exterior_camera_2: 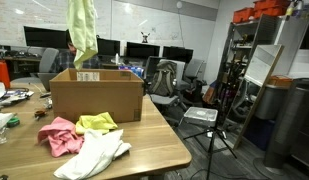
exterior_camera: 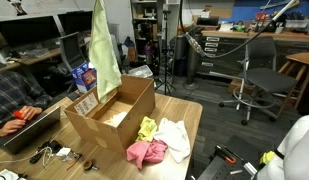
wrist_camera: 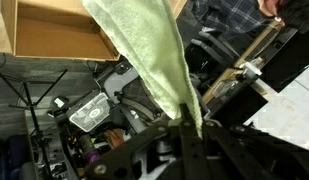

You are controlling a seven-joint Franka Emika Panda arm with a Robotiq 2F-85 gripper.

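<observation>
A long pale yellow-green cloth (exterior_camera: 105, 55) hangs above the open cardboard box (exterior_camera: 89, 128), its lower end over the box opening. In exterior view 2 the same cloth (exterior_camera_2: 83, 32) drops from the top edge of the picture. At the bottom of the wrist view my gripper is shut on one end of the cloth (wrist_camera: 154, 45), which stretches away to the upper left. Both exterior views leave the gripper out of frame. On the table in front of the box lie a pink cloth (exterior_camera: 146, 152), a yellow cloth (exterior_camera: 147, 129) and a white cloth (exterior_camera: 174, 138).
Tools and cables (exterior_camera: 54, 150) are spread left of the box, near a dark laptop-like case (exterior_camera: 32, 130). A blue and white package (exterior_camera: 85, 76) stands behind the box. Bare table (exterior_camera_2: 159, 145) shows to the right of the cloths.
</observation>
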